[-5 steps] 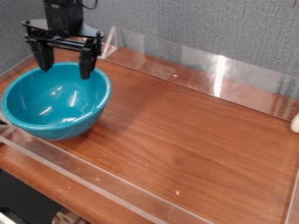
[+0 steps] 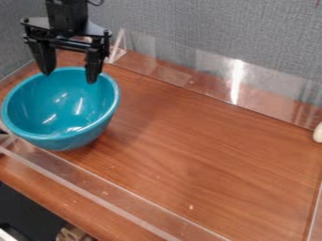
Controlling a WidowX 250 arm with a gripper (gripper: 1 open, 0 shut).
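A teal bowl [image 2: 60,120] sits on the wooden table at the left, near the front edge. My black gripper [image 2: 70,68] hangs just above the back rim of the bowl, its two fingers spread apart and pointing down. Nothing shows between the fingers. Whether a fingertip touches the bowl I cannot tell.
Clear plastic barriers [image 2: 233,77] run along the back and front of the wooden table [image 2: 220,160], whose middle and right are clear. A small white object [image 2: 315,132] is cut off at the right edge.
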